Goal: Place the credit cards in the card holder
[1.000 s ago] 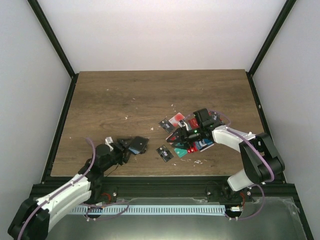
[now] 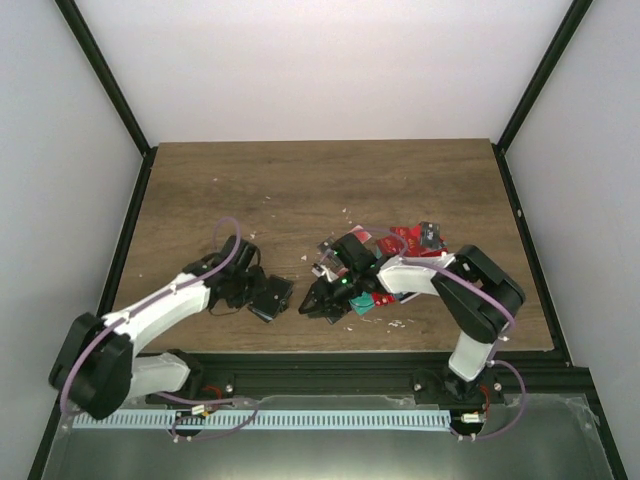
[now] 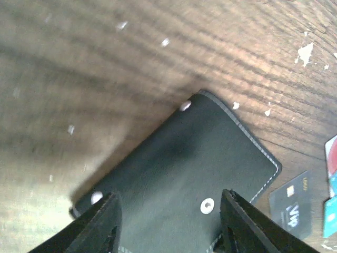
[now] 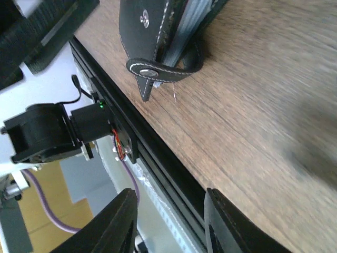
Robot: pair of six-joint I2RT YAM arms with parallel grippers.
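The black card holder (image 2: 271, 298) lies on the table left of centre; white stitching and a snap button show on its cover in the left wrist view. Just over it my left gripper hovers with its fingers apart and nothing between them. In the right wrist view the holder's strap and clear inner sleeves (image 4: 185, 29) face me. My right gripper is above bare wood to the right of the holder, its fingers apart and empty. Loose cards, among them a red one (image 2: 405, 238) and a dark one (image 3: 291, 204), lie on the right, partly hidden under my right arm.
A teal card (image 2: 364, 303) sticks out beneath the right arm. White flecks mark the wood. The back of the table (image 2: 320, 170) is clear, and a black rail (image 2: 320, 365) runs along the front edge.
My left gripper has swung from the holder's left side to above it, moving up in the top view. The right gripper has come left from the cards toward the holder.
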